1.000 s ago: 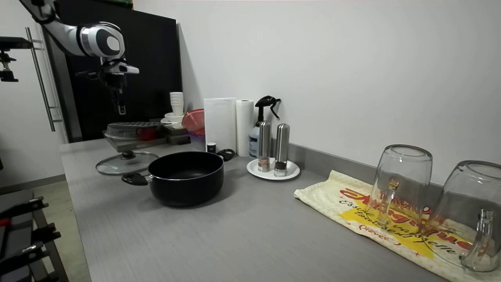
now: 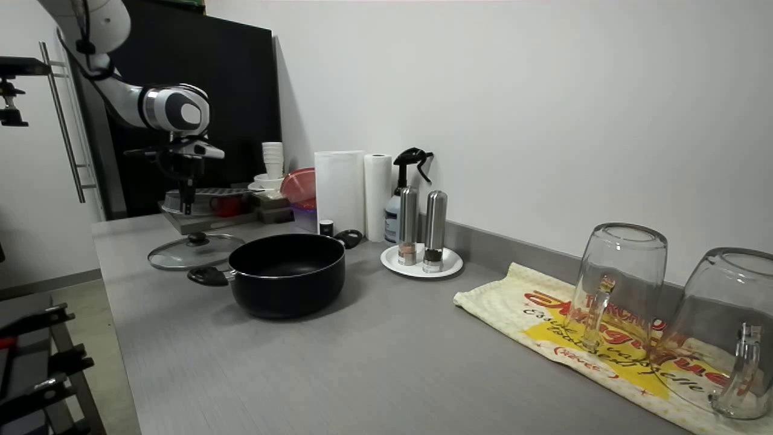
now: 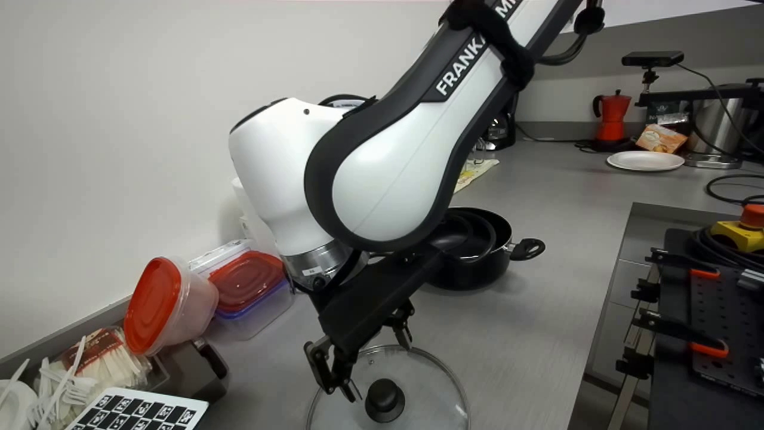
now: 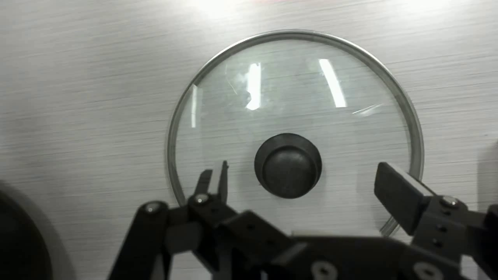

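A round glass lid (image 4: 298, 84) with a metal rim lies flat on the counter, its black knob (image 4: 289, 165) facing up. My open gripper is above it, and in the wrist view the knob appears between the spread fingers, apart from both. From the side, a gap shows between the gripper (image 2: 187, 206) and the lid (image 2: 195, 252). Beside the lid stands an uncovered black pot (image 2: 290, 286) with two handles; the arm partly covers this pot (image 3: 476, 269) in the second exterior view.
A white plate (image 2: 449, 269) with two metal grinders stands behind the pot. Glass mugs (image 2: 616, 290) rest upside down on a printed cloth (image 2: 522, 312) at the right. Red-lidded containers (image 3: 247, 283) and a cutlery box line the wall. Counter in front of the pot is bare.
The arm and gripper have come down and slightly right in the first exterior view, closer to the lid. Lid and pot have stayed in place.
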